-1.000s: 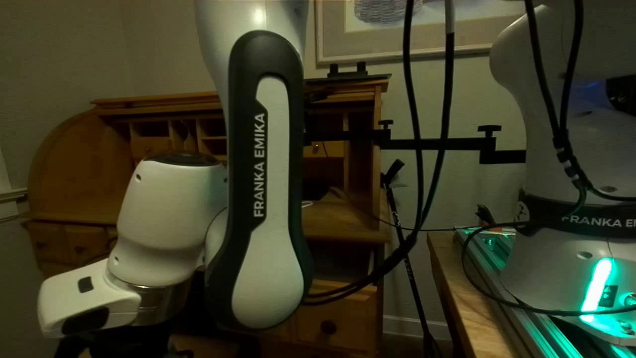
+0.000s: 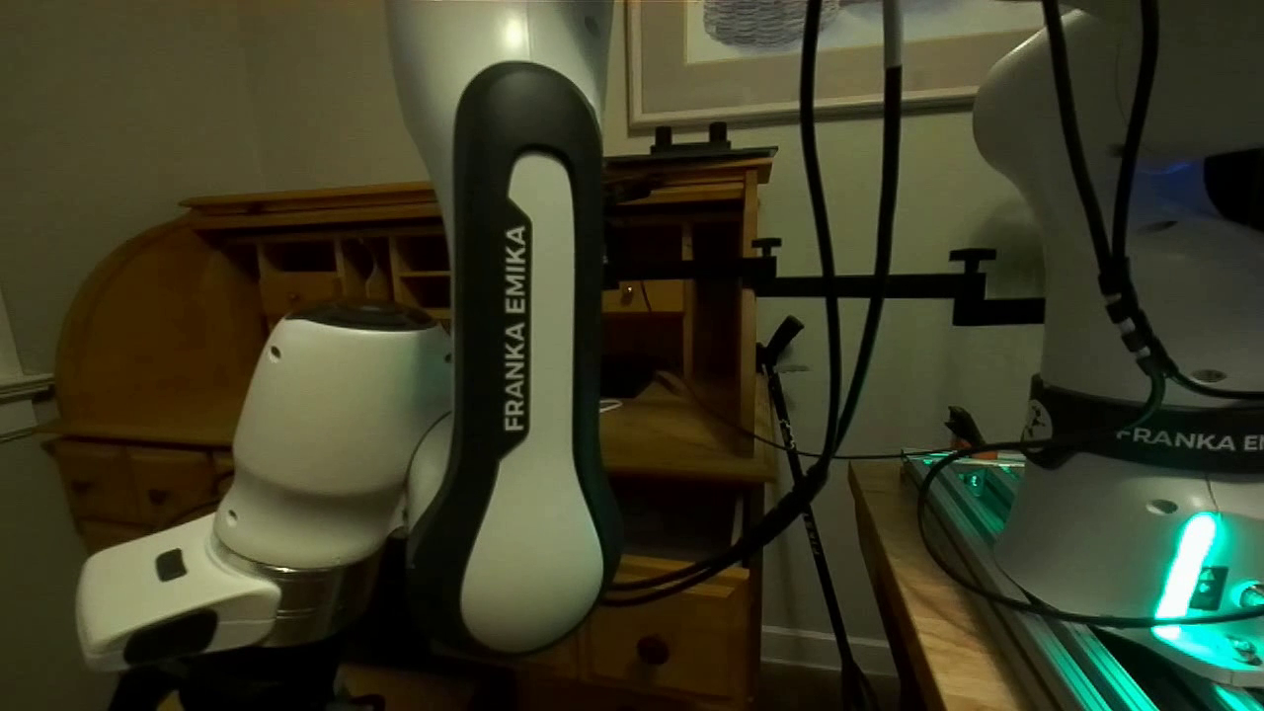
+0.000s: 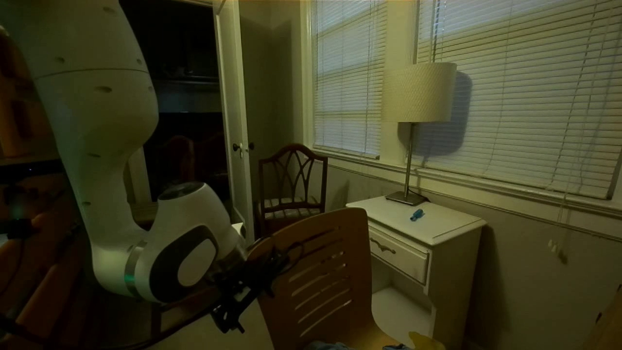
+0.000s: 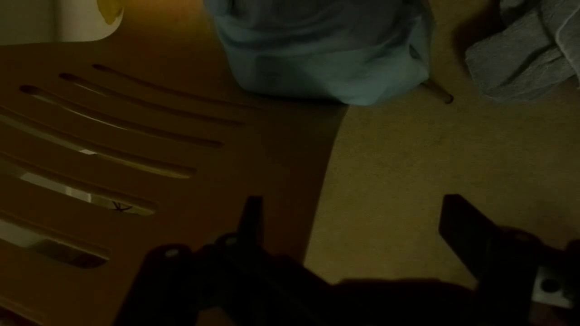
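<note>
In the wrist view my gripper is open, its dark fingers wide apart with nothing between them. Below it lie the edge of a brown slatted chair back [image 4: 179, 195] and a beige surface [image 4: 391, 179]. A blue-grey cloth bundle [image 4: 326, 70] lies at the top middle, beyond the fingertips and clear of them. At the upper right is a grey cloth [image 4: 522, 65], apart from the bundle. Exterior view 2 shows the gripper as a dark shape beside the wooden chair [image 3: 326, 274]; its fingertips are hard to make out there.
A white side table [image 3: 449, 224] carries a lamp [image 3: 420, 96] and a small blue object [image 3: 417, 215]. Something yellow [image 3: 424, 341] shows low by the chair. A roll-top desk [image 2: 130, 332] stands behind the arm, and black cables [image 2: 818, 468] hang beside it.
</note>
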